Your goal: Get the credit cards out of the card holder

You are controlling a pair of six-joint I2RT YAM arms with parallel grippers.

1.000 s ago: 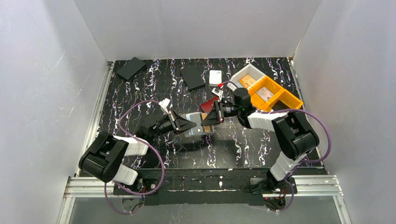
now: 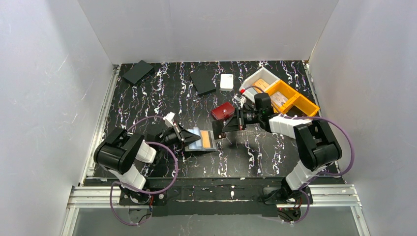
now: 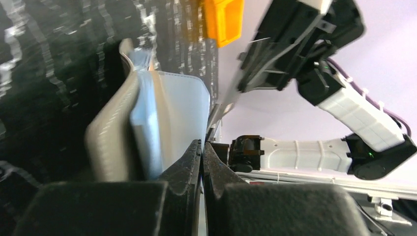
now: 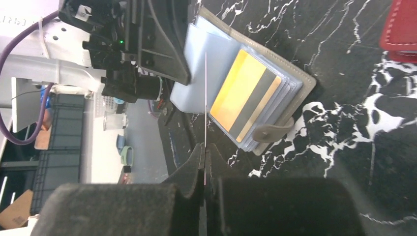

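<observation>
The card holder [image 2: 206,140], grey with translucent sleeves, lies open low at the centre, an orange-and-black card [image 4: 246,93] showing in it. My left gripper [image 2: 192,138] is shut on the holder's translucent sleeves [image 3: 177,113]. Just to the right, my right gripper [image 2: 225,127] is shut on a dark card [image 2: 218,129], seen edge-on as a thin upright line between the fingertips in the right wrist view and held apart from the holder.
A red wallet [image 2: 223,110] lies behind the holder. Dark slabs [image 2: 202,81] and a white box [image 2: 226,81] stand at the back. Orange and white bins [image 2: 300,105] fill the back right. The table's front is clear.
My left gripper and the holder have moved left and toward the front. The dark card in my right gripper has separated from the holder, the right arm shifting slightly right.
</observation>
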